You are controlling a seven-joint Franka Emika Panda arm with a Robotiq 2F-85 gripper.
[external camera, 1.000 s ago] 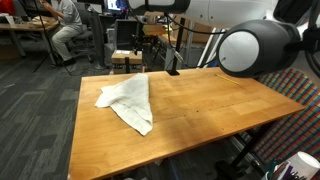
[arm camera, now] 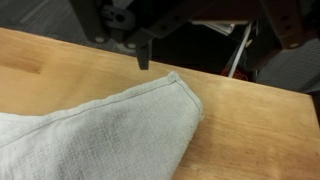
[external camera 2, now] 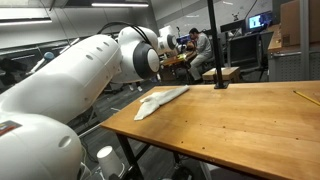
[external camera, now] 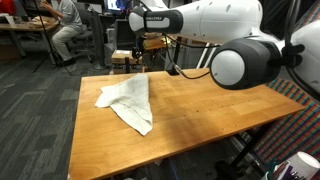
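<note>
A pale grey-white cloth (external camera: 130, 98) lies spread with a few folds on the wooden table (external camera: 190, 125). It shows in both exterior views as a flat light cloth (external camera 2: 160, 101). My gripper (external camera: 151, 50) hangs above the table's far side, just beyond the cloth's far end. Seen from the wrist, the gripper is open, its dark fingers wide apart with nothing between them. A rounded corner of the cloth (arm camera: 120, 132) lies below and apart from the fingers, near the table's edge.
Much of the table (external camera 2: 220, 125) to the cloth's side is bare. A thin yellow stick (external camera 2: 307, 98) lies on the tabletop. A black post (external camera 2: 221, 50) rises at the table's edge. Beyond the table, a seated person (external camera: 68, 22) is in the background.
Over the last second my arm has come down, bringing the gripper lower at the table's far side. The cloth has stayed in place.
</note>
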